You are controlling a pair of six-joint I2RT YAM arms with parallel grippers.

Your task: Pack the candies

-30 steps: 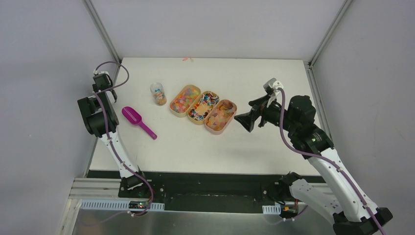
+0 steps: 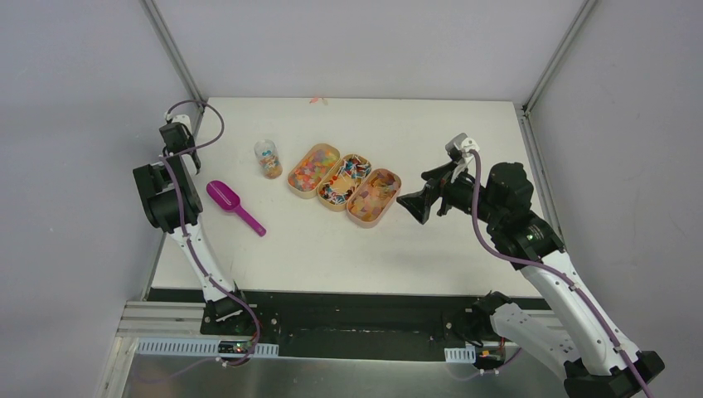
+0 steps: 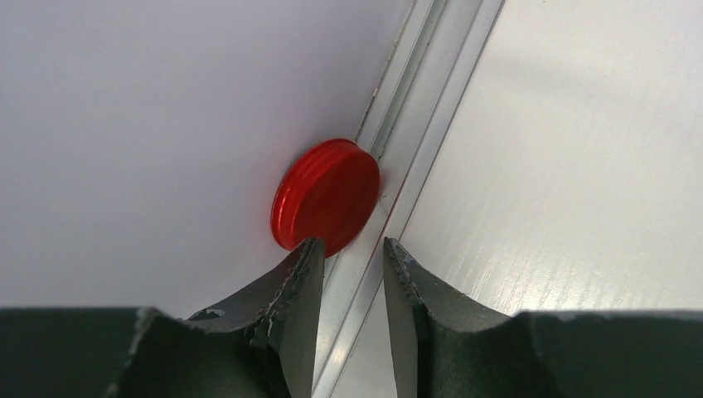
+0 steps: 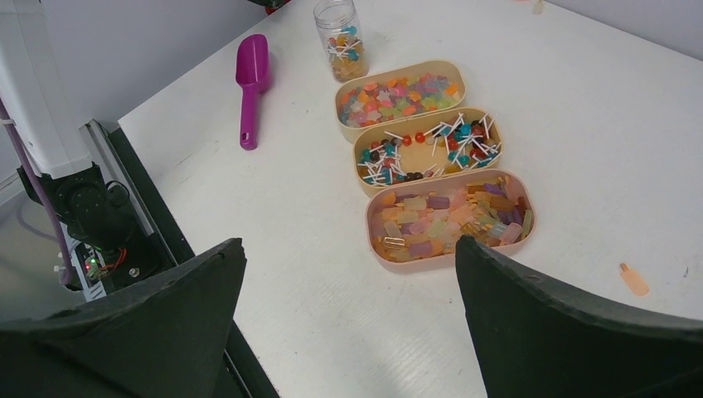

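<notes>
In the left wrist view a red lid stands on edge against the side wall, by the metal rail. My left gripper is part open just short of it, with nothing between its fingers. My right gripper hangs open and empty above the table's right half. A clear jar without a lid holds some mixed candies. Three bins stand in a row: star candies, lollipops and gummy candies. Left of the jar lies a purple scoop.
A metal rail runs along the table's left edge, close to the wall. A few loose orange candy pieces lie on the table beyond the bins. The table's front middle is bare.
The left arm's end has shifted slightly to the right and toward the back. The right arm, jar, scoop and bins look unmoved.
</notes>
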